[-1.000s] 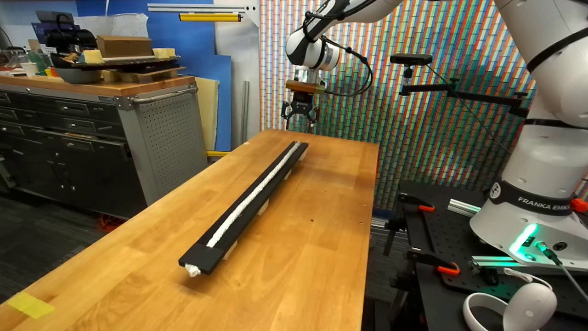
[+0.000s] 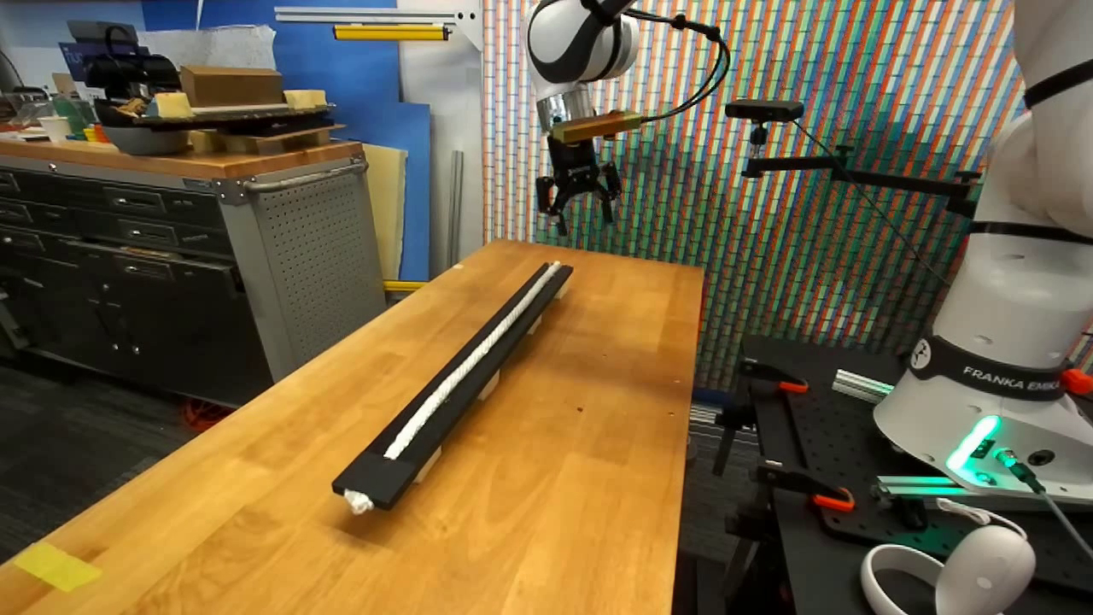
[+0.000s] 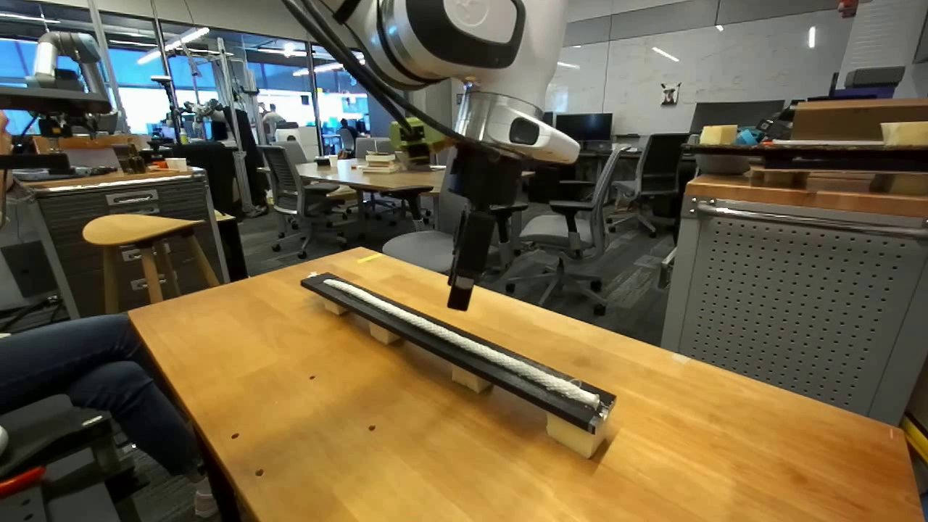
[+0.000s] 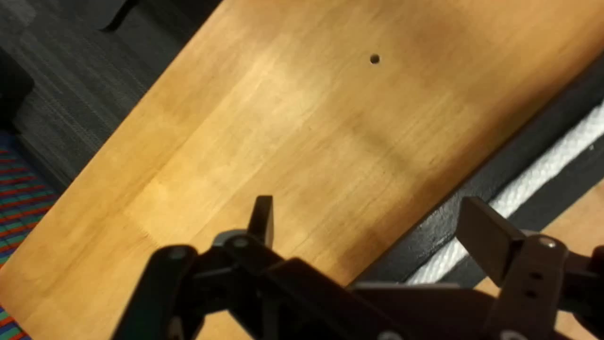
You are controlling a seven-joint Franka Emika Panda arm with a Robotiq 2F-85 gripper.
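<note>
A white rope point(image 2: 461, 374) lies lengthwise along a long black board point(image 2: 359, 473), one frayed end poking out past the board's near end. Small wooden blocks point(image 3: 470, 378) hold the board up off the table. My gripper point(image 2: 586, 220) hangs in the air above the table's far end, its fingers spread and nothing between them. The wrist view shows the gripper open over bare wood, one finger point(image 4: 487, 241) overlapping the rope point(image 4: 538, 175) in the picture. In exterior view 2 the gripper point(image 3: 459, 300) appears side-on, above the board.
The wooden table point(image 2: 604, 492) is clear on both sides of the board. Yellow tape point(image 2: 56, 567) marks its near left corner. A grey cabinet point(image 2: 307, 236) stands to the left. Someone's leg point(image 3: 113, 370) is beside the table in exterior view 2.
The gripper has risen and shifted slightly right in exterior view 1, tilting a little, and the arm has shifted with it. The rope and board have not moved.
</note>
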